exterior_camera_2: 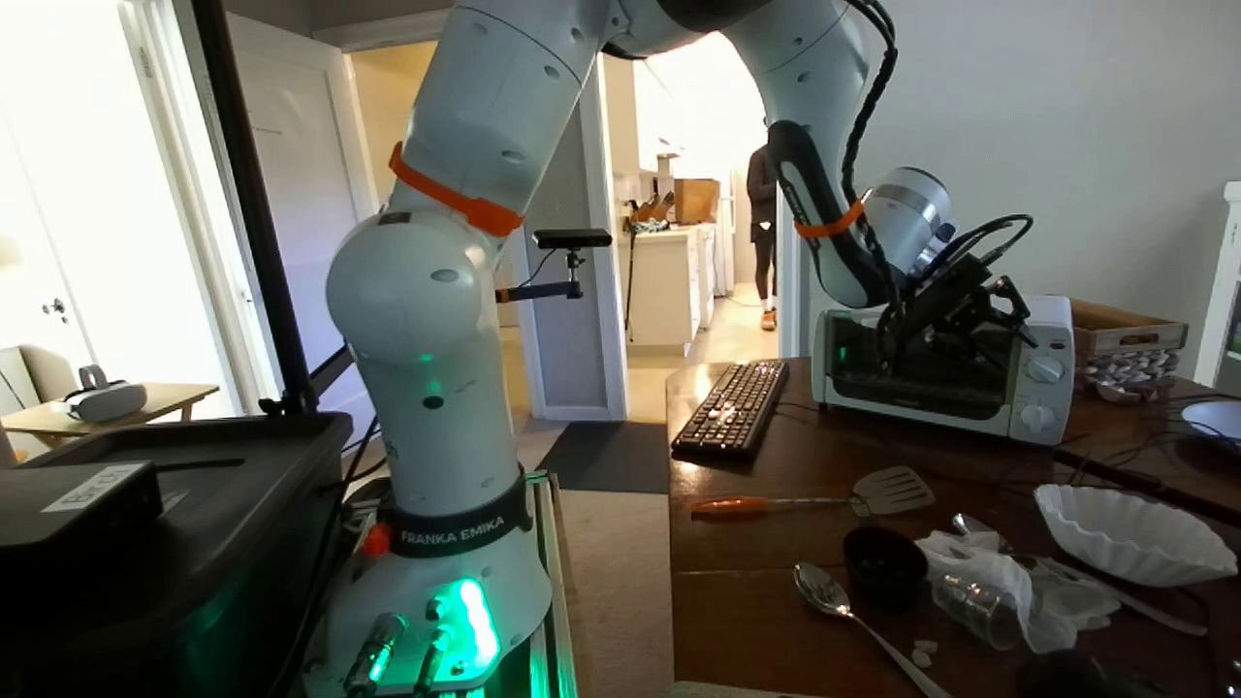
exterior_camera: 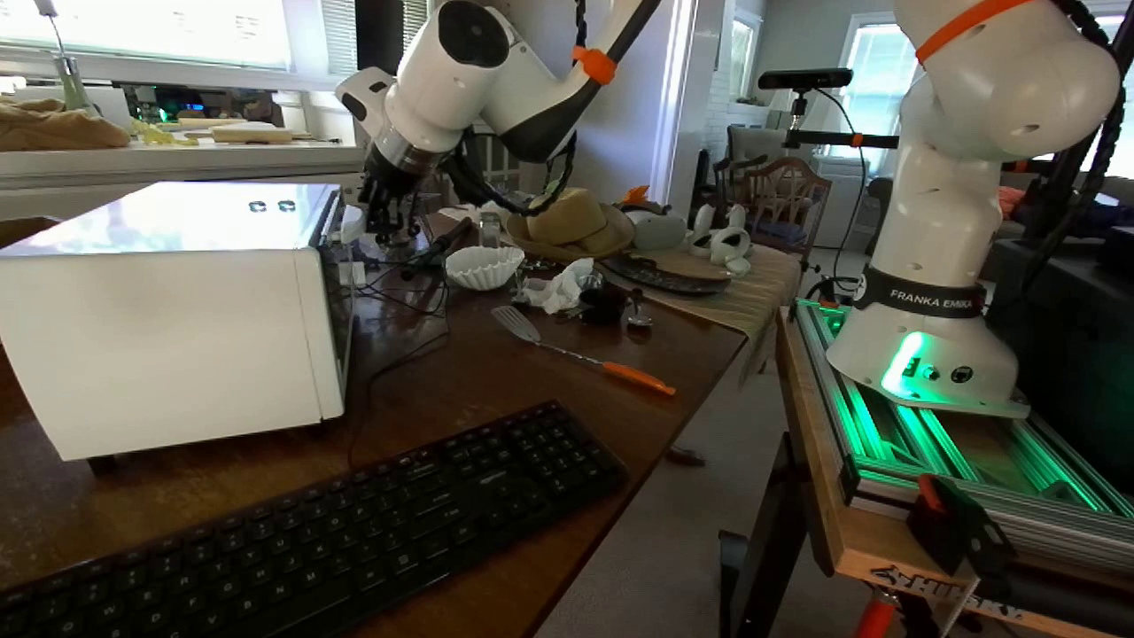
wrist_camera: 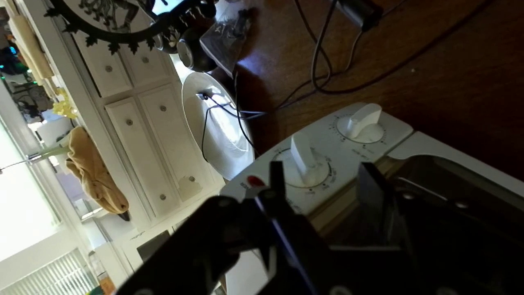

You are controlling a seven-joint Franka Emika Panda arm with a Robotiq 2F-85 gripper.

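The white toaster oven (exterior_camera_2: 1024, 314) rests on the brown table, its dark glass door and two control knobs facing the robot in exterior view 2. My gripper is part open in front of the control panel, its dark fingers (wrist_camera: 371, 196) apart. Beyond the gap, the wrist view shows one white knob (wrist_camera: 305, 159), while a second knob (wrist_camera: 363, 123) sits farther up the panel. Whether a finger touches the panel cannot be told. In exterior view 1 the gripper (exterior_camera: 391, 229) appears just past the oven's front edge.
A black keyboard (exterior_camera: 319, 532) lies along the table's near side. An orange-handled spatula (exterior_camera_2: 745, 506), a spoon (exterior_camera_2: 826, 589), a black cup (exterior_camera_2: 884, 566) and a white fluted bowl (exterior_camera_2: 1134, 535) occupy the table before the oven. Loose cables (wrist_camera: 314, 83) cross the tabletop beside the panel.
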